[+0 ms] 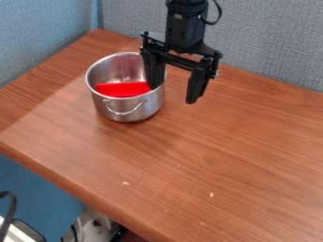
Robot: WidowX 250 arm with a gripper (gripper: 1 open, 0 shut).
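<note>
A silver metal pot [127,109] sits on the wooden table at the left, with a red object [121,90] inside it. My black gripper [175,85] hangs open over the pot's right rim, one finger at or just inside the pot and the other to the right, outside it over the table. Nothing shows held between the fingers.
The wooden table [228,170] is clear on the right and in front. Grey and blue padded walls stand behind and at the left. The table's left edge drops to a blue floor with some cables.
</note>
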